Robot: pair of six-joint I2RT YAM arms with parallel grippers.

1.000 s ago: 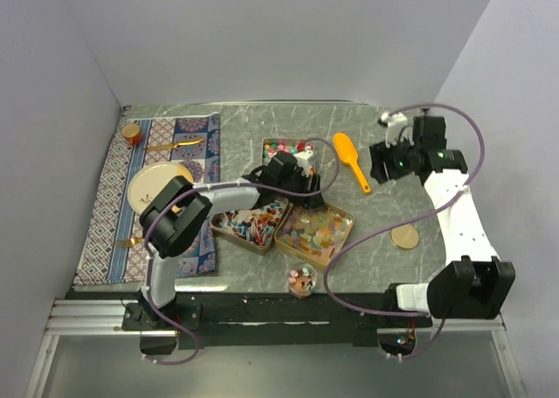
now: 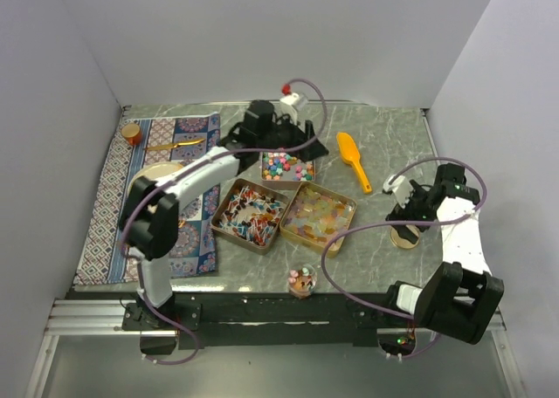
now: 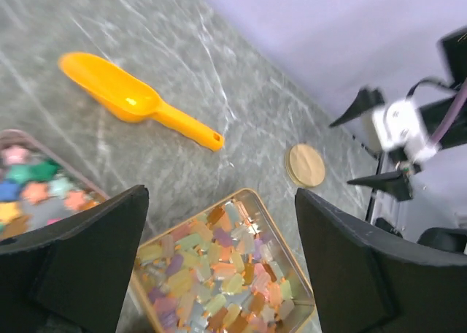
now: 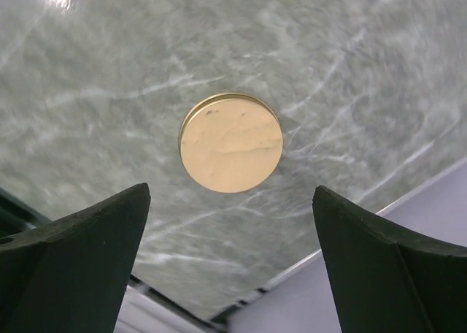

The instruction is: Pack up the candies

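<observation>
A round tan lid (image 4: 231,144) with a gold edge lies flat on the grey table, between and beyond the parted fingers of my right gripper, which is open and empty. In the top view that right gripper (image 2: 403,227) partly covers the lid (image 2: 406,241). A clear jar (image 2: 301,281) with candies in it stands uncovered at the front edge. My left gripper (image 2: 318,143) hangs above the box of star-shaped coloured candies (image 2: 286,168); its fingers stand apart with no object between them. Gummy candies fill another box (image 3: 226,274), and lollipops lie in a third box (image 2: 249,215).
An orange scoop (image 2: 351,158) lies right of the boxes. At left a patterned cloth (image 2: 196,250) bears a plate (image 2: 144,175), partly behind the left arm, and a cup (image 2: 132,133). The table between scoop and right gripper is bare.
My left gripper has risen up and back from the gummy box. The right gripper has come forward to the lid. The gummy box has shifted slightly right.
</observation>
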